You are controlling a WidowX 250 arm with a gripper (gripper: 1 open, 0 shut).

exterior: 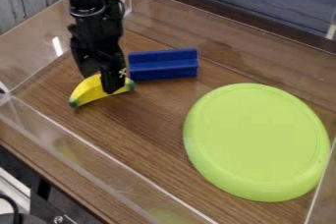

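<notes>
My black gripper (105, 72) is low at the left, open, its fingers down around the middle to right part of a yellow banana (86, 92) lying on the wooden surface. The fingers partly hide the banana; whether they touch it I cannot tell.
A blue block-like container (165, 64) lies just right of the gripper. A large green disc (256, 141) fills the lower right. Bare wood (152, 149) lies in the centre and lower middle, with clear walls along the near edges.
</notes>
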